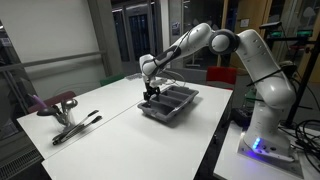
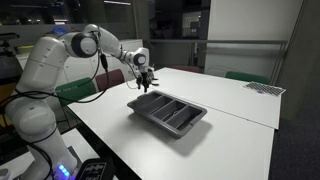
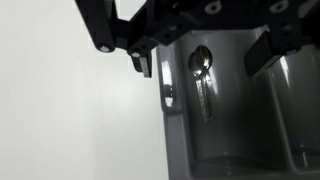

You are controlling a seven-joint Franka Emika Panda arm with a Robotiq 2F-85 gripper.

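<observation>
A dark grey compartment tray point(image 2: 168, 139) lies on the white table, its slots running side by side. In the wrist view a metal spoon point(image 3: 201, 68) rests in the tray's outermost compartment, close to its side wall. Above that end of the tray, my gripper point(image 1: 151, 96) points downward. Its black fingers point(image 3: 264, 55) are wide apart in the wrist view, with nothing held between them. The spoon shows in the space between the two fingers, lower down.
At the table's far end from the arm stands a utensil holder point(image 1: 66, 122) with several tools, and tongs point(image 1: 88, 119) lie beside it. The white table point(image 1: 110, 155) is bare in front of the tray. Chairs stand around its edges.
</observation>
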